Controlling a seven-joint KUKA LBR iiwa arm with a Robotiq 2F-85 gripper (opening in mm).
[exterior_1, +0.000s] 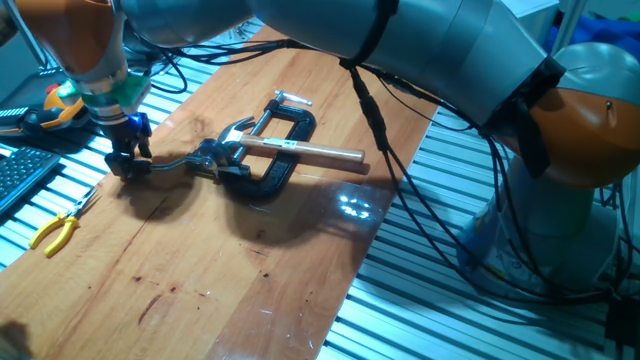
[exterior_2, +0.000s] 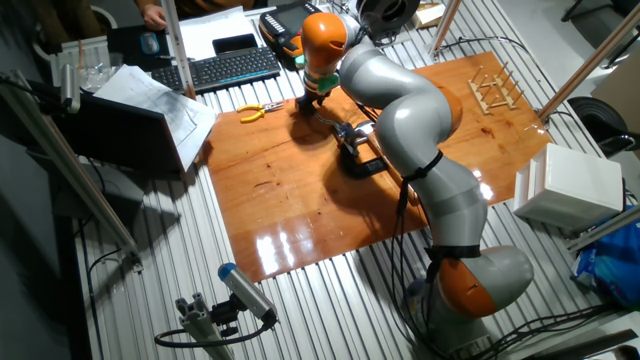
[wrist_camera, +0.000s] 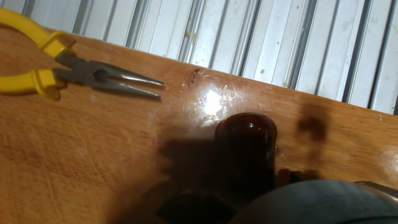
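Observation:
My gripper (exterior_1: 130, 163) points down near the table's far edge, around or beside the end of a dark tool (exterior_1: 212, 158) with a thin, bent metal arm. Whether its fingers are apart or closed on that end does not show. In exterior view 2 the gripper (exterior_2: 308, 104) is small and dark. A dark brown, rounded, glossy piece (wrist_camera: 250, 134) stands in the wrist view, partly behind a grey curved part at the bottom; the fingers cannot be made out there. A hammer (exterior_1: 305, 150) with a wooden handle lies across a black C-clamp (exterior_1: 292, 165), next to the dark tool.
Yellow-handled pliers (exterior_1: 62, 228) lie by the table edge, beside my gripper, also seen as pliers (wrist_camera: 87, 71) in the wrist view. A keyboard (exterior_2: 220, 70) sits beyond that edge. A wooden peg rack (exterior_2: 493, 92) stands at the far end. The table's near part is bare.

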